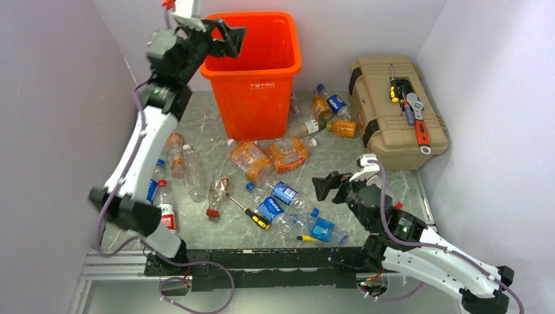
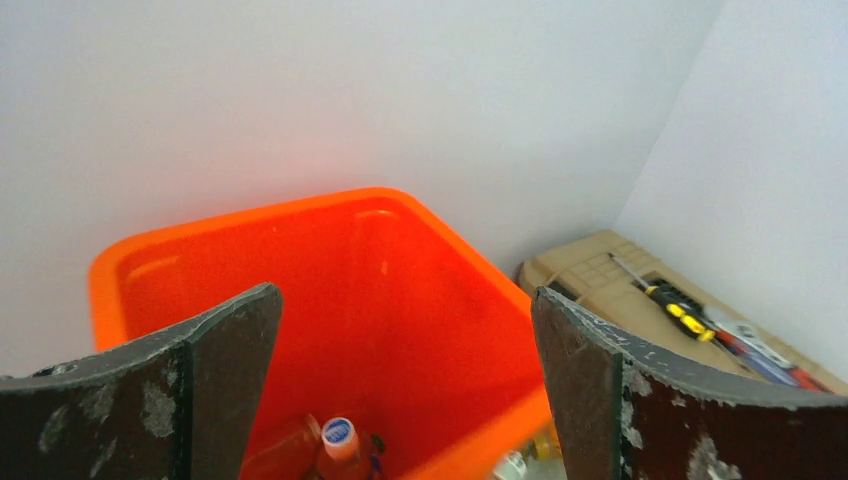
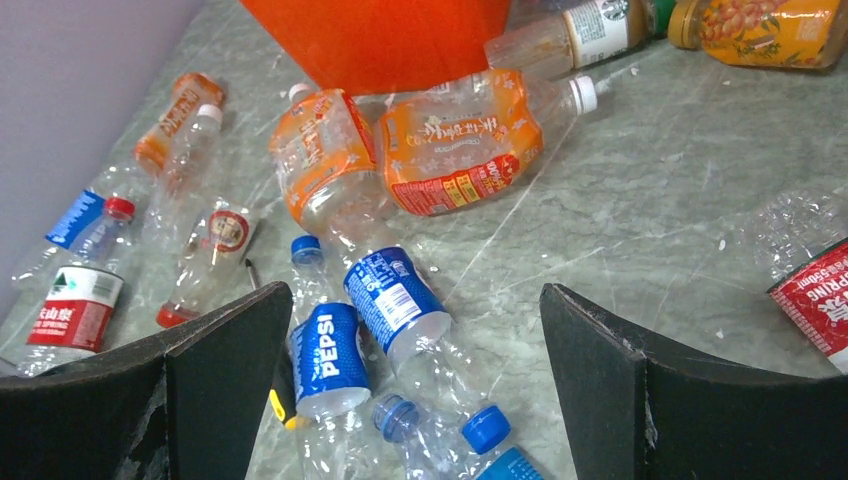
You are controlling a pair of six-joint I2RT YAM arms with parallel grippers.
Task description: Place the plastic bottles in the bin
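Note:
The orange bin [image 1: 252, 104] stands at the back; in the left wrist view bottles [image 2: 340, 450] lie inside it. My left gripper [image 1: 230, 40] is over the bin's rim, open and empty. My right gripper [image 1: 330, 184] is open and empty above the floor, right of many loose bottles: orange-label ones [image 3: 460, 140] against the bin, Pepsi bottles [image 3: 328, 360] and a blue-capped one [image 3: 440, 445] in front, red-capped ones [image 3: 75, 315] at the left, smaller ones [image 3: 755, 30] beside the bin, and a red-label bottle [image 3: 805, 290] at the right.
A tan case [image 1: 396, 144] with screwdrivers and an adjustable wrench stands at the back right. A yellow-black screwdriver [image 1: 257, 218] lies among the bottles. Walls close in left, right and behind. Some bare floor lies between bottles and case.

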